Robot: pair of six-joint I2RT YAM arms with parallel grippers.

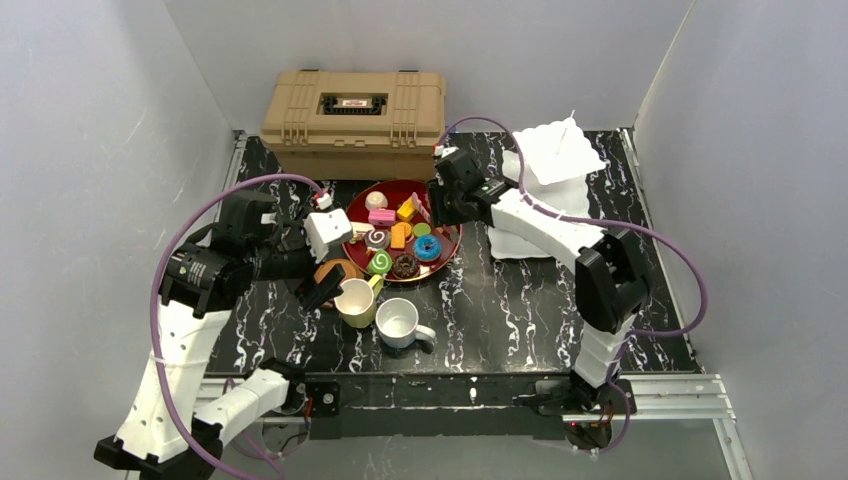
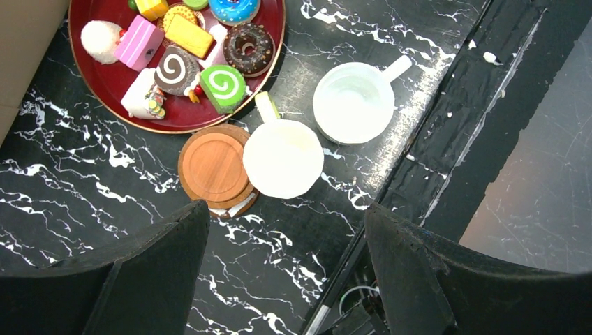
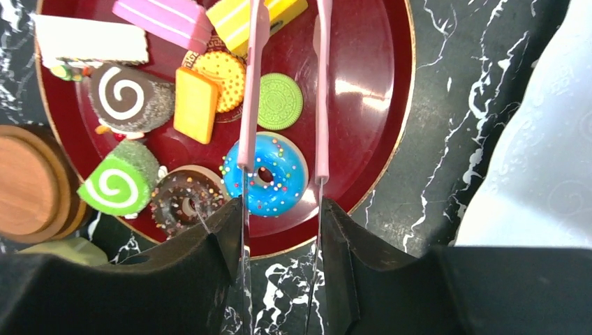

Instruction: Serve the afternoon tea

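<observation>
A red tray point(image 1: 452, 245) of toy sweets holds a blue donut point(image 3: 274, 193), a chocolate donut, cake rolls, biscuits and yellow and pink pieces. My right gripper is shut on pink-tipped tongs point(image 3: 322, 118), whose parted tips are over the tray, around the green biscuit point(image 3: 280, 100). My left gripper is open and empty above the table beside a stack of wooden coasters point(image 2: 209, 167), a pale yellow mug point(image 2: 283, 157) and a white mug point(image 2: 352, 103).
A tan case point(image 1: 352, 140) stands at the back. White scalloped plates point(image 1: 550, 150) lie at the right. The table point(image 1: 480, 320) is clear at front right; walls surround it on the sides and back.
</observation>
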